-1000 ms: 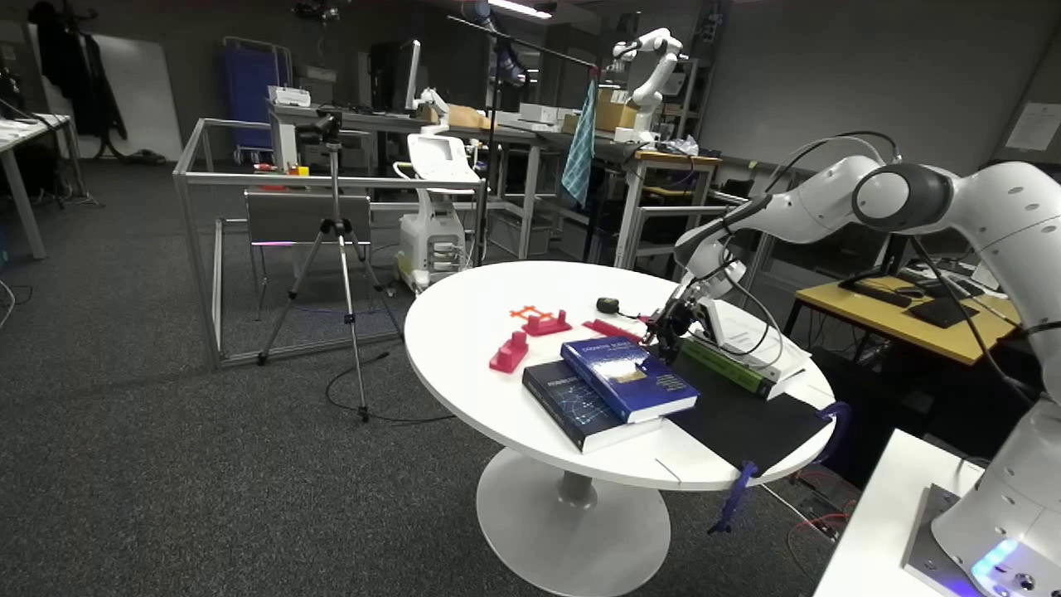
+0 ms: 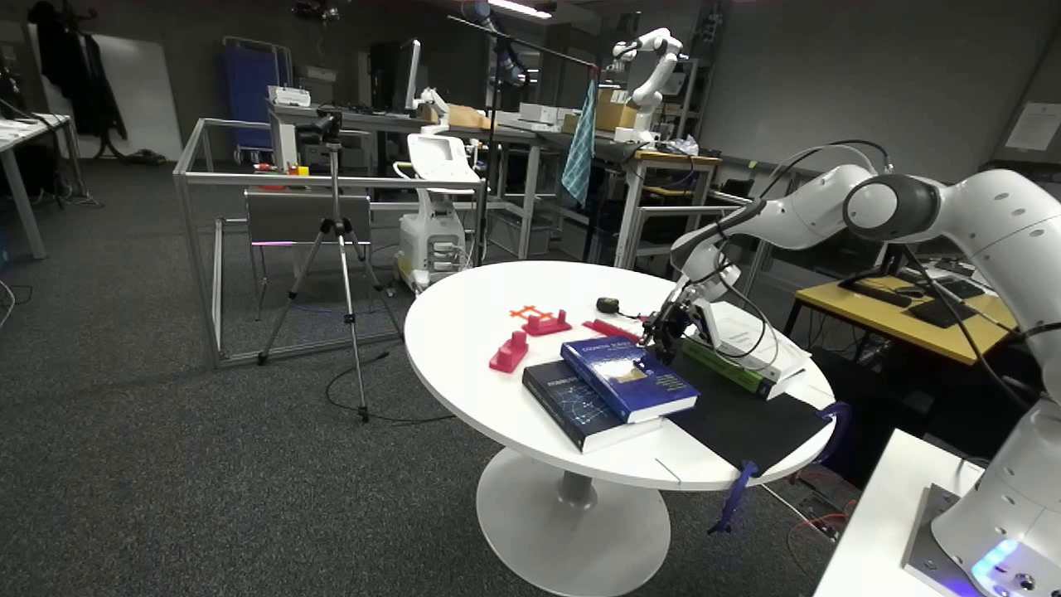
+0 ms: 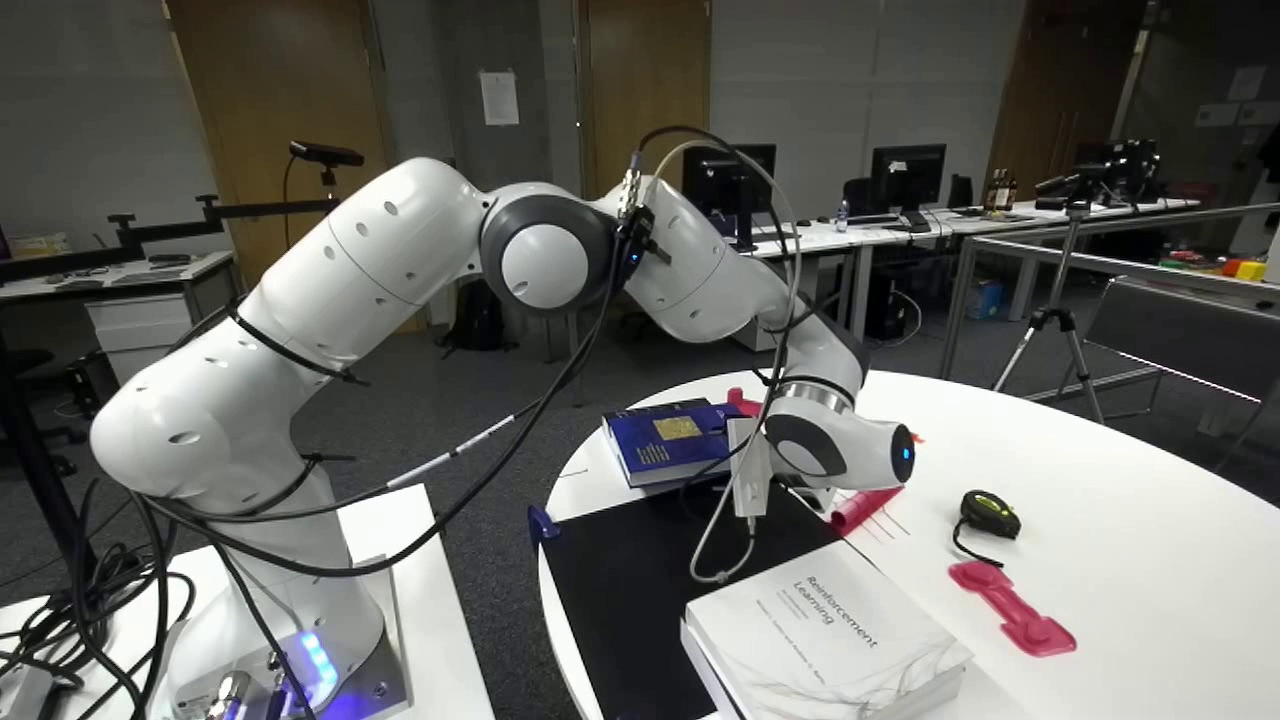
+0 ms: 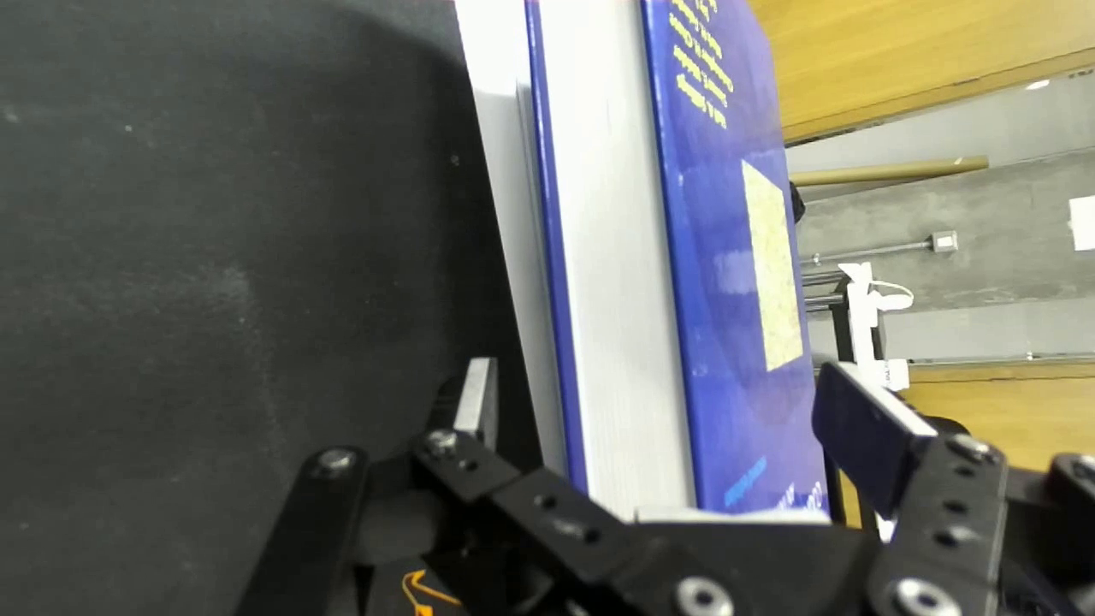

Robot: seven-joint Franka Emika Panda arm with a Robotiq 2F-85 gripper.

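A thick blue book [image 2: 629, 377] lies at an angle on top of a dark book [image 2: 574, 401] at the table's front. My gripper is open beside the blue book's end. Seen from the wrist, one finger [image 4: 475, 402] is over the black mat, on the page-edge side. The other finger [image 4: 873, 431] is past the blue cover, so the book's near end appears between them. Whether either finger touches the book cannot be told. In exterior view 2 the hand hides the fingertips.
A black mat [image 3: 636, 608] covers the table beside the books. On it or at its edge lies a white Reinforcement Learning book [image 3: 828, 636], above a green book [image 2: 729, 369]. Red parts [image 2: 510, 352] and a tape measure [image 3: 988, 514] lie further off. The table's far left is clear.
The arm has sunk slightly, and the hand has shifted a little down and left in exterior view 1. The books have not visibly moved.
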